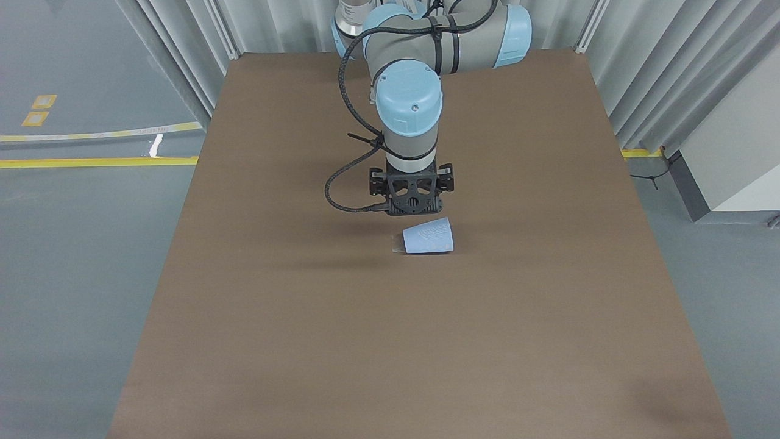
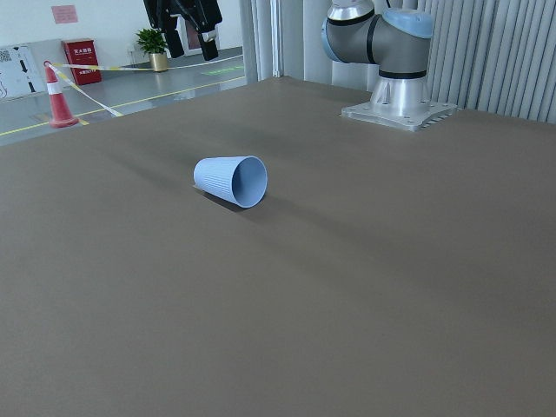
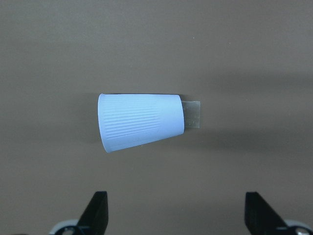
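A light blue ribbed cup lies on its side on the brown table, its mouth facing the left camera. A small clear strip sticks out from under its narrow end. My black gripper hangs above the table over the cup's area, fingers pointing down. In the wrist view its two fingers stand wide apart at the bottom corners, open, with nothing between them but bare table below.
The brown table is otherwise clear. The arm's base stands at the back, before pleated curtains. A cone, a red box and a plant are on the floor beyond the table.
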